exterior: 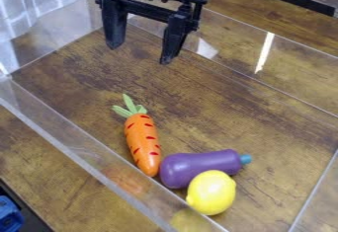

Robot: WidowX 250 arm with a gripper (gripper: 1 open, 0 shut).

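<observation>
My black gripper (144,38) hangs at the top centre, open, its two fingers wide apart with nothing between them. Below it on the wooden floor lie a toy carrot (142,142) with green leaves, a purple toy eggplant (199,169) to its right, and a yellow lemon (211,192) just in front of the eggplant.
Clear plastic walls (59,127) bound the area on the left and back. The middle and right of the wooden floor are otherwise bare. A blue object (8,216) shows at the bottom left edge, outside the wall.
</observation>
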